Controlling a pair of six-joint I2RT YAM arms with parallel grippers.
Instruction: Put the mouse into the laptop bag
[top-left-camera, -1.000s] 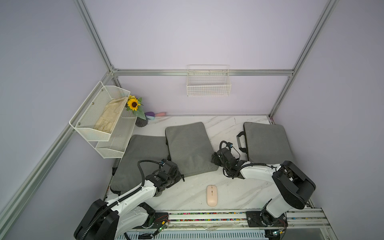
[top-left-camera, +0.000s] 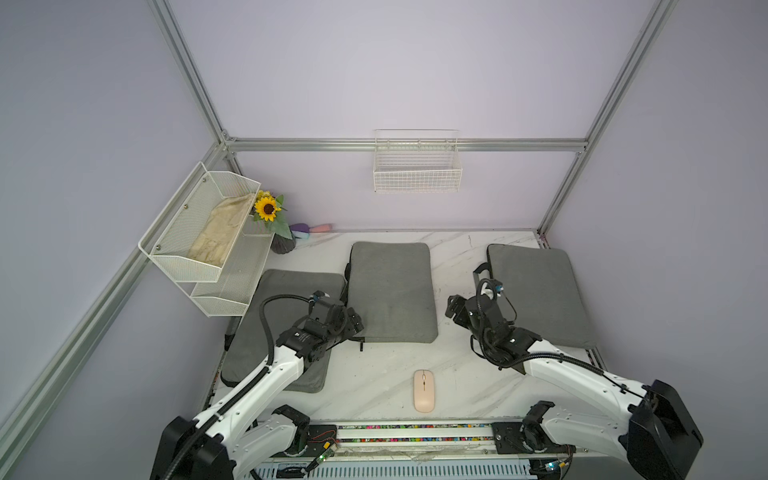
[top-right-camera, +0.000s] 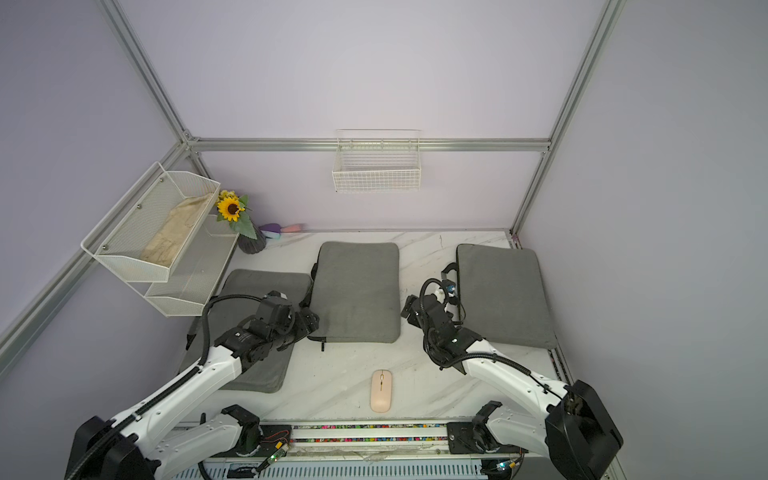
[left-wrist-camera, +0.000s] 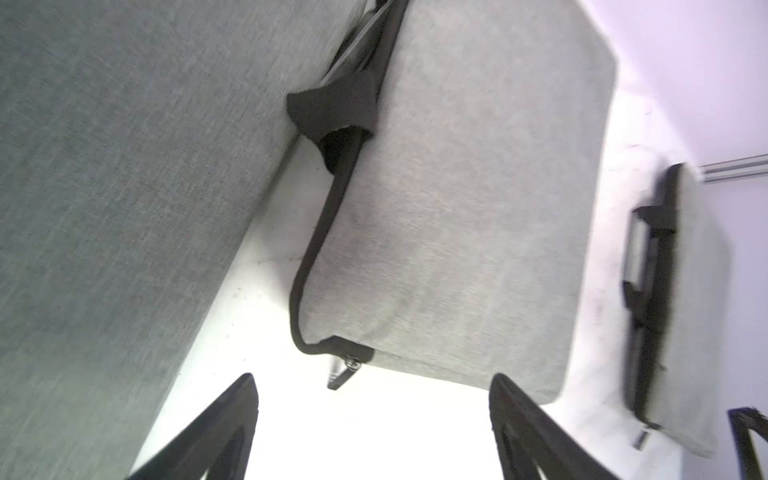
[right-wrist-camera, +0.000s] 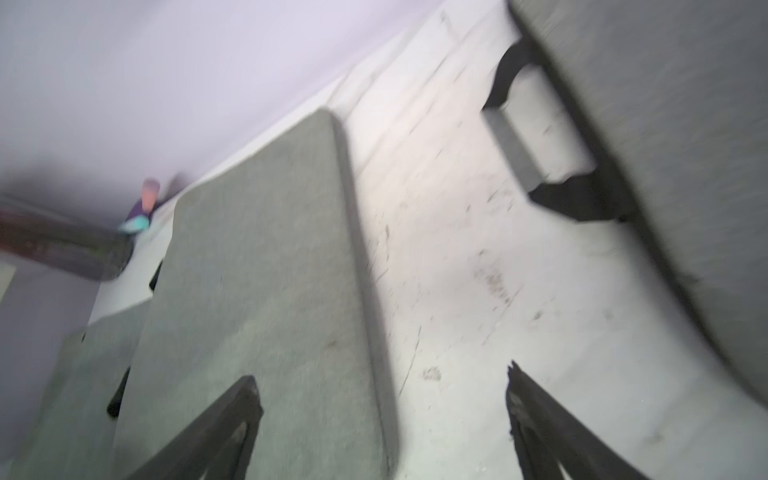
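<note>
A pink mouse (top-left-camera: 424, 390) (top-right-camera: 381, 391) lies on the white marble table near the front edge. Three grey laptop bags lie flat: the middle one (top-left-camera: 392, 288) (left-wrist-camera: 456, 200) square to the table, a left one (top-right-camera: 240, 368) under my left arm, a right one (top-left-camera: 540, 292) with its handle facing inward. My left gripper hangs over the left and middle bags, its fingers apart and empty. My right gripper is raised between the middle and right bags, open and empty.
At the left wall hangs a wire shelf (top-left-camera: 200, 240) with a sunflower vase (top-left-camera: 281, 240) beside it; a wire basket (top-left-camera: 416, 180) hangs on the back wall. Bare table surrounds the mouse.
The middle bag has straightened from a tilted position since a second ago. Both arms have lifted since a second ago, the right one moving rightward and slightly to the front.
</note>
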